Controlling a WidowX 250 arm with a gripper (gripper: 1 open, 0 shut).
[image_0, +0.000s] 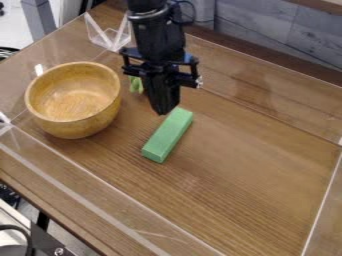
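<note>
My black gripper (164, 100) hangs above the table, shut, with nothing visible between its fingers. A light green block (168, 135) lies on the table just below it, apart from the fingertips. A wide tan bowl (76, 118) sits at the left. A small green item (135, 84) shows behind the arm, partly hidden.
The wooden table (247, 170) is clear across its right half and front. A clear plastic container (110, 32) stands at the back left. A grey wall (265, 38) bounds the back.
</note>
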